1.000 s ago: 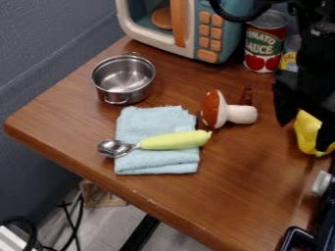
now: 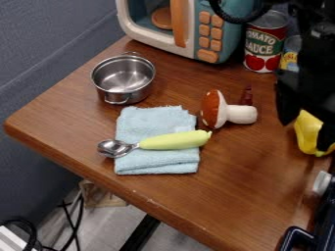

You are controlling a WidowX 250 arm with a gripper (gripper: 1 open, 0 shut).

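A black robot gripper (image 2: 304,98) is at the right edge of the camera view, above a yellow object (image 2: 309,134) that it partly hides; its fingers are too dark and cropped to tell their state. A folded light blue cloth (image 2: 155,165) lies on the table with a spoon (image 2: 114,148) with a pale yellow-green handle (image 2: 171,140) on it. A brown-and-white toy mushroom (image 2: 240,113) lies to the right of the cloth. A small steel pot (image 2: 124,76) stands at the left.
A toy microwave (image 2: 182,26) and a tomato sauce can (image 2: 264,42) stand at the back. The table (image 2: 210,206) is clear at the front middle. Its left and front edges drop to the floor. Black equipment sits at the lower right.
The gripper has shifted slightly at the right edge. The objects on the table have not visibly moved.
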